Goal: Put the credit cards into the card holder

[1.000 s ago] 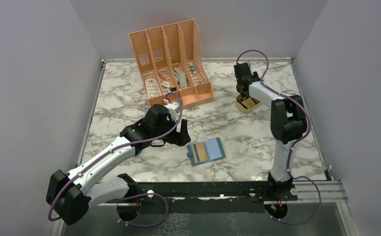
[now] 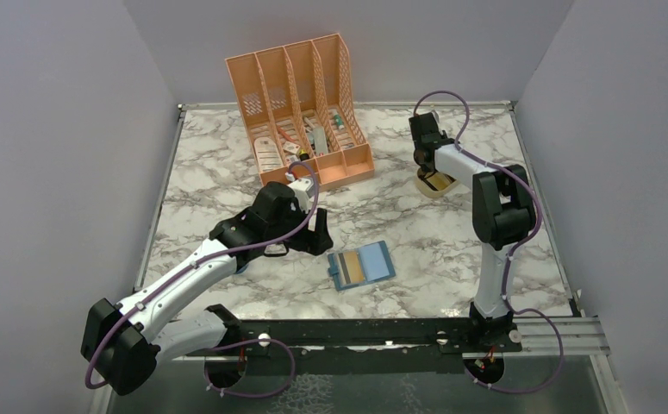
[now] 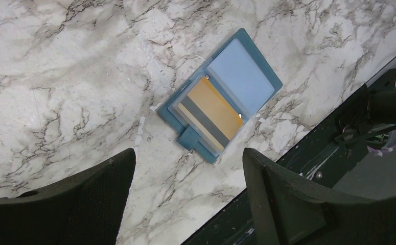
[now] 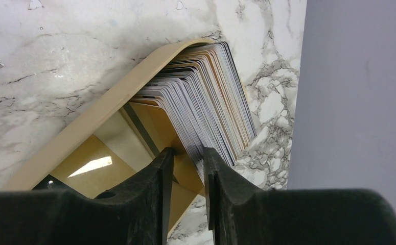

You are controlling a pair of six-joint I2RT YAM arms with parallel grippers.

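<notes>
A beige round-edged box (image 4: 103, 102) at the right rear of the table (image 2: 425, 241) holds many cards (image 4: 211, 97) packed upright, with gold ones lying loose in front. My right gripper is down in it, fingertips part open against the stack's front cards; whether it grips one is unclear. The blue card holder (image 3: 252, 76) lies open at front centre, a gold card with a dark stripe (image 3: 211, 115) in its left side under clear plastic. My left gripper stands open above and beside the holder, nothing between its fingers.
An orange slotted organizer (image 2: 347, 172) with small items stands at the back centre. Grey walls border the table on both sides and at the back. The marble surface around the holder is clear.
The right arm has shifted slightly over the card box since a second ago, with little change in the last moment. The left arm and the holder have not moved.
</notes>
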